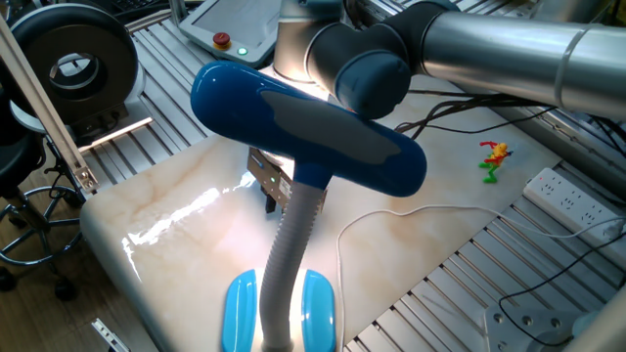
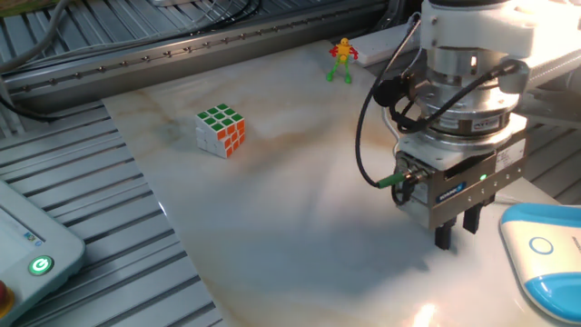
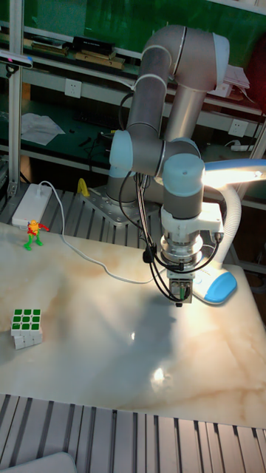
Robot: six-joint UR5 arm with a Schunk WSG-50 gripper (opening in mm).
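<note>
My gripper (image 2: 457, 229) hangs above the table, its two dark fingers apart and nothing visible between them. In the first exterior view, the blue lamp head (image 1: 245, 103) and grey neck cover much of the gripper. A Rubik's cube (image 2: 221, 130), green on top with orange and white sides, sits well away from the gripper; the lamp or arm hides it in the first view. Farther back stands a small red, yellow and green toy figure (image 2: 341, 60). Beside the gripper is the lamp's blue and white base (image 2: 549, 259).
A white cable (image 3: 94, 260) runs across the table from a power strip (image 3: 32, 203). The lamp's neck (image 3: 231, 213) rises close to the arm. Around the cube, the marbled tabletop (image 2: 272, 218) is clear. A control pendant (image 2: 32, 254) lies off the table.
</note>
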